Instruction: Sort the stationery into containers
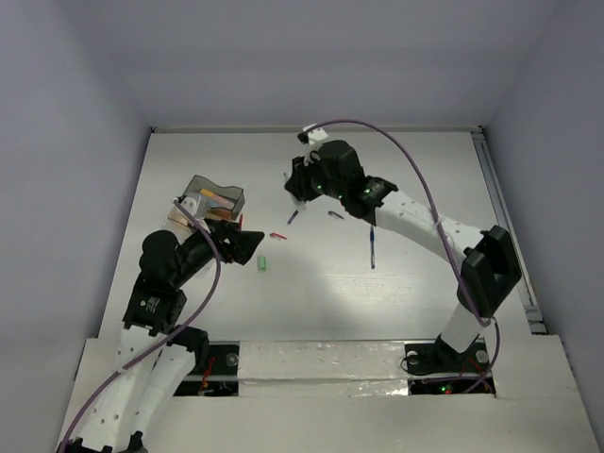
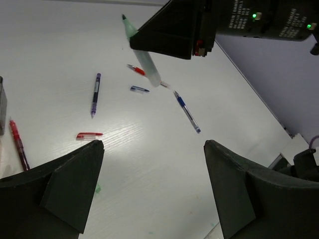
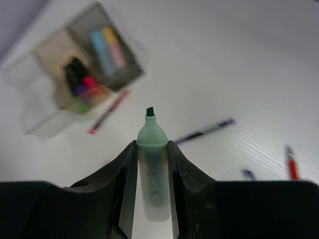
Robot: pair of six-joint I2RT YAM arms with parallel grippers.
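Note:
A pale green marker (image 3: 155, 181) with a dark tip stands between the fingertips of my right gripper, which is shut on it. In the left wrist view this marker (image 2: 145, 63) hangs tilted above the table. My left gripper is open and empty, low on the left side. Behind it lie the containers: a grey tray (image 3: 133, 69) holding markers, a brown box (image 3: 47, 45) with darker items, and a clear box (image 3: 45, 124). On the table are a purple pen (image 2: 95, 94), a blue pen (image 2: 187, 112) and a red pen (image 2: 19, 144).
A red cap (image 1: 277, 236) and a green cap (image 1: 261, 263) lie right of the left gripper. A small blue cap (image 1: 335, 215) rests mid-table. Another red pen (image 2: 136, 69) is near the right arm. The table's front centre is clear.

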